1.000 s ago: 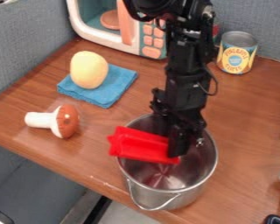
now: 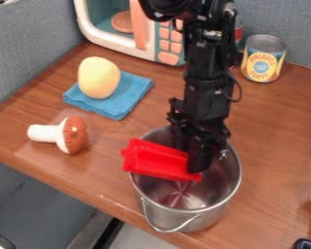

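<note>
The black arm reaches down from the top to a metal pot near the front of the table. Its gripper is over the pot's mouth, around the right end of a red object that lies sideways across the upper left of the pot's opening. The gripper looks shut on that object, though the fingertips are partly hidden.
An egg rests on a blue cloth at the left, with a toy mushroom nearer the front. A toy microwave and a can stand at the back. The table's right side is fairly clear.
</note>
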